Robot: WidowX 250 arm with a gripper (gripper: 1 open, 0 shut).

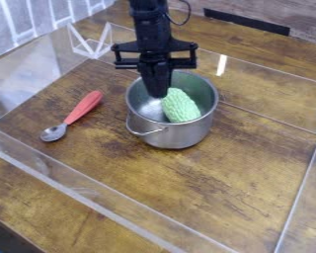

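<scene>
A steel pot (172, 132) with a wire handle stands on the wooden table, holding a pale green, textured oblong object (184, 108) in its right part. Above the pot's back left hangs my black gripper (157, 79), shut, with nothing visible between its fingers. A spoon (71, 118) with a red handle lies on the table left of the pot.
The wooden table (240, 188) is clear to the right and in front of the pot. Clear panels or edges run along the left and right sides.
</scene>
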